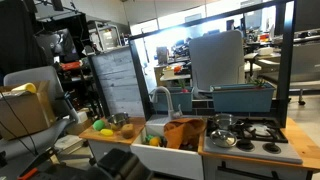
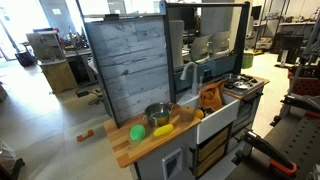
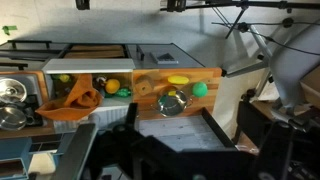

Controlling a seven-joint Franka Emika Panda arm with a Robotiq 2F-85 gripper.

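In the wrist view my gripper is open over the toy kitchen, its dark fingers wide apart and nothing between them. Beneath it on the wooden counter are a metal pot, a yellow elongated item and a round green item. An orange cloth lies in the white sink, beside small green and yellow pieces. The same pot, green item and yellow item stand clear of one another in exterior view 2. Neither exterior view shows the fingers clearly.
A faucet rises behind the sink. To its right is a stove, with a metal pot and a pan at its left. Tall grey panels back the counter. Teal bins sit behind the stove.
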